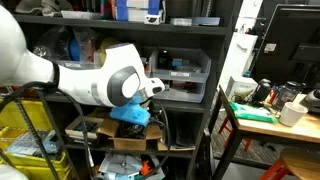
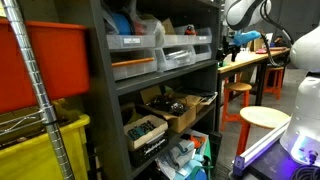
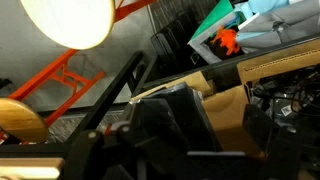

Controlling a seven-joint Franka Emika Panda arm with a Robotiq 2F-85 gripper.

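Observation:
My gripper shows as two dark shapes low in the wrist view, set well apart, so it looks open. Below and between them is a black box-like object [image 3: 172, 118] beside brown cardboard; I see no sign that it is gripped. In exterior view 1 the white arm [image 1: 105, 82] with a blue part at the gripper hides most of the fingers. From exterior view 2 the gripper [image 2: 238, 44] appears small, high at the right near the wooden table.
Dark shelving [image 2: 180, 72] holds clear plastic bins [image 2: 133, 65] above and cardboard boxes [image 2: 180, 113] below. Yellow bins sit low at the left. Round stools [image 2: 264, 117] and a wooden table [image 1: 275, 122] with a mug [image 1: 292, 114] stand to one side.

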